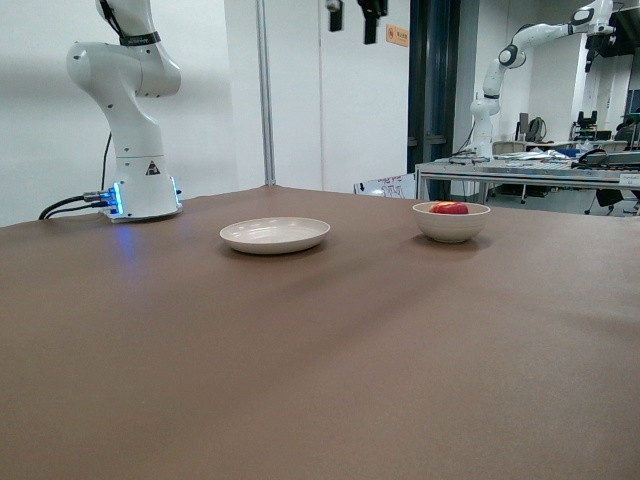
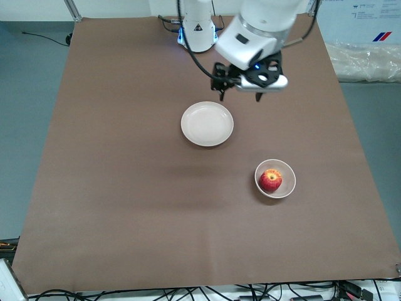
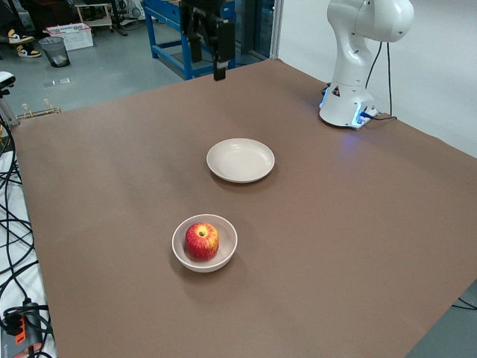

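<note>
A white plate (image 2: 207, 123) lies on the brown table (image 2: 125, 188). A small bowl (image 2: 285, 188) holds a red apple (image 2: 270, 180), nearer the front in the left view; the same bowl (image 3: 186, 261) is below the plate in the right view. My gripper (image 2: 240, 97) hangs in the air beyond the plate, its two black fingers apart with nothing seen between them. In the top view only the fingertips of my gripper (image 1: 353, 22) show, high above the table.
A white robot base (image 2: 197, 34) with cables stands at the back edge. Cables and devices run along the near edge in the left view. Most of the table is bare.
</note>
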